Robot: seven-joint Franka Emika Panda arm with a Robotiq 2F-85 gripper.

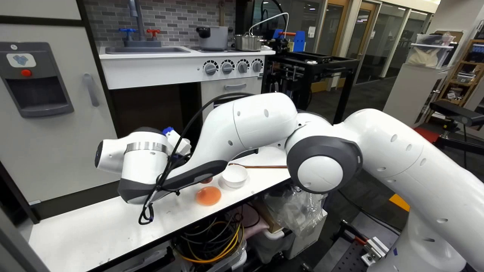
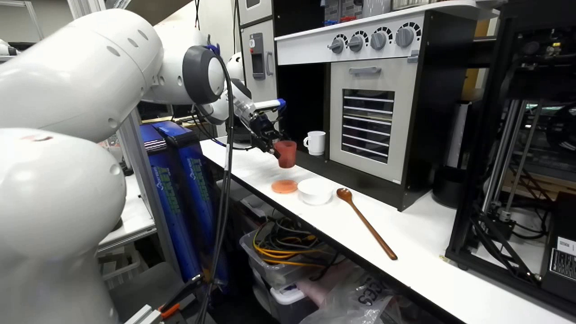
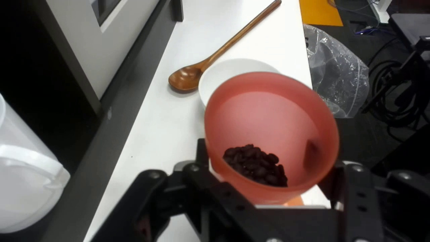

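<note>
A translucent red cup is clamped in my gripper, which is shut on its side. Dark beans lie low inside the cup, gathered toward the side nearest the wrist camera. In exterior view 2 the cup hangs above the white counter, over and slightly behind an orange disc. A white bowl sits right beside that disc, and the wrist view shows it partly hidden behind the cup. To the bowl's right lies a brown wooden spoon. In exterior view 1 the arm hides the gripper.
A white mug stands at the back of the counter, near the toy oven. Bare counter stretches left of the disc. Bins of cables sit below the front edge.
</note>
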